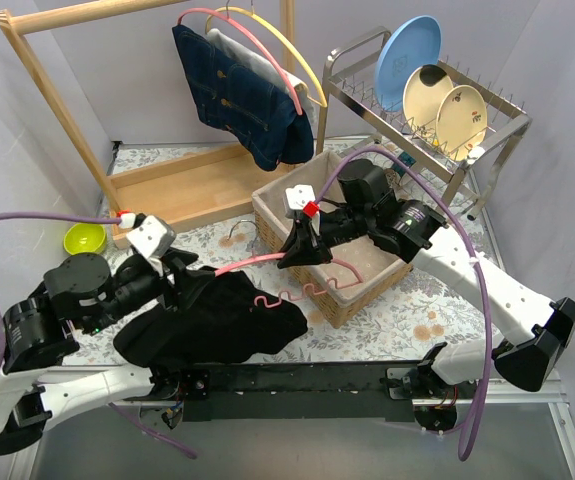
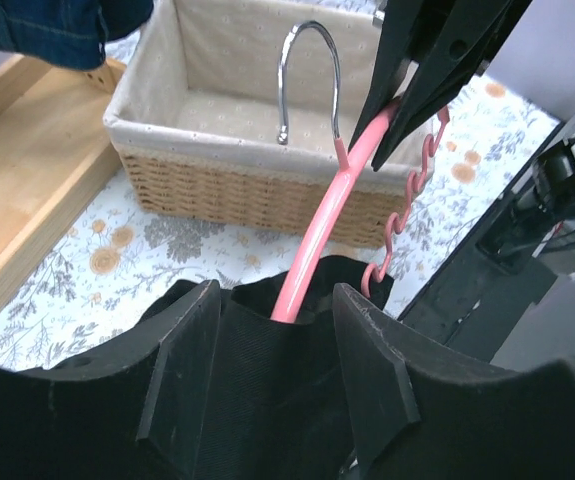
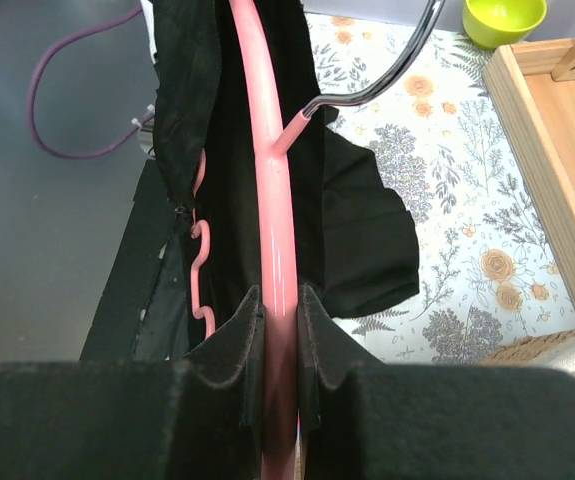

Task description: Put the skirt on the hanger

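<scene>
The black skirt (image 1: 207, 330) lies crumpled on the floral surface and rises toward my left gripper (image 1: 189, 278). In the left wrist view, dark cloth (image 2: 252, 380) fills the space between and behind that gripper's open fingers, with one end of the pink hanger (image 2: 317, 230) reaching into it. My right gripper (image 1: 297, 250) is shut on the pink hanger (image 3: 272, 230), whose metal hook points up and whose lower clips hang beside the bar.
A lined wicker basket (image 1: 387, 272) stands behind at the right, a wooden rack (image 1: 187, 200) with hung jeans (image 1: 232, 90) at the back, a dish rack (image 1: 507, 135) back right and a green bowl (image 1: 85, 238) at left.
</scene>
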